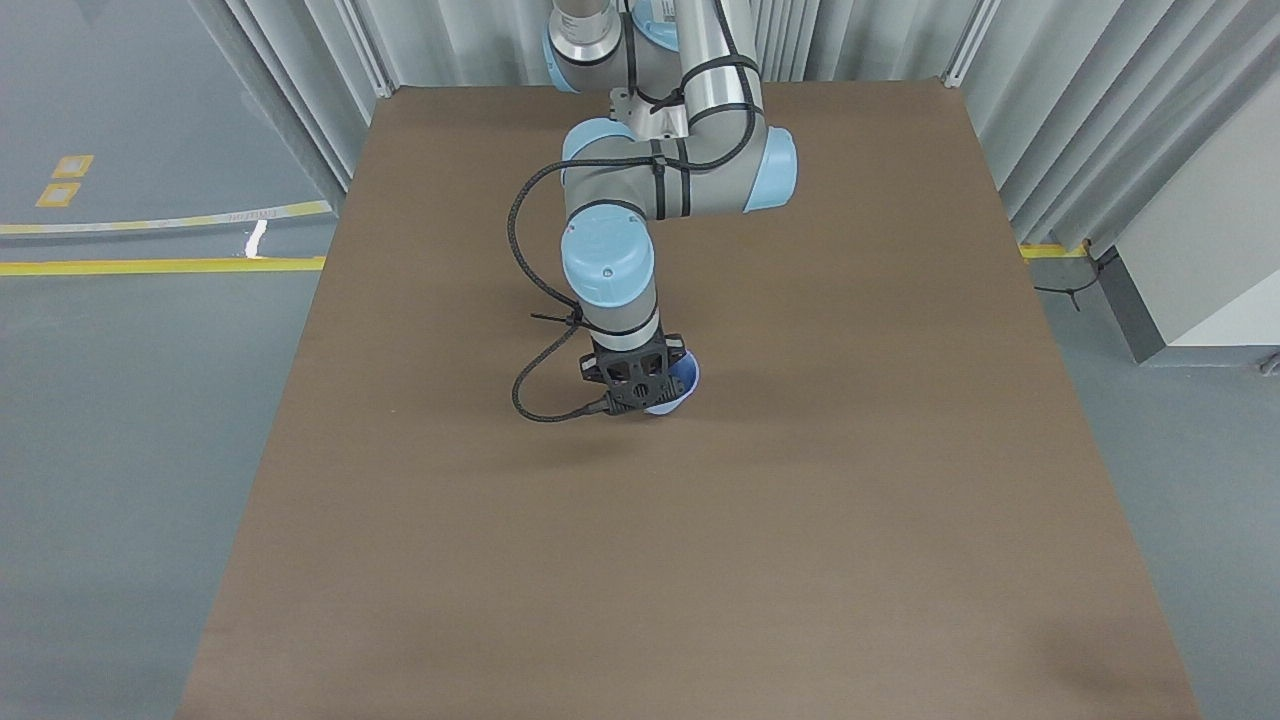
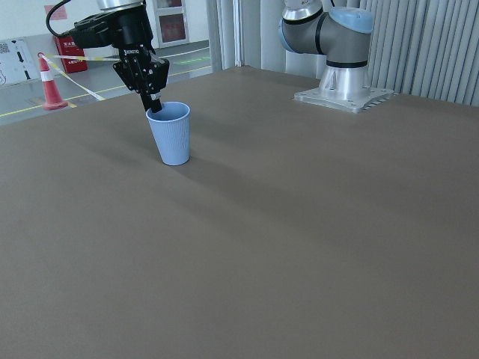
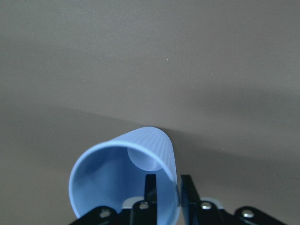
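Note:
A light blue ribbed cup (image 2: 171, 138) is upright on the brown table (image 2: 247, 247), mostly hidden under the arm in the front view, where only part of it (image 1: 681, 394) shows. My black gripper (image 2: 153, 103) points down at the cup's rim. In the wrist view the gripper straddles the cup wall, one finger inside the cup and the other outside, at a narrow spacing. I cannot tell whether it is clamped on the wall.
The table top around the cup is bare. The arm's base (image 2: 340, 93) stands at the back edge. Floor, curtains and a white block (image 1: 1200, 240) lie beyond the table.

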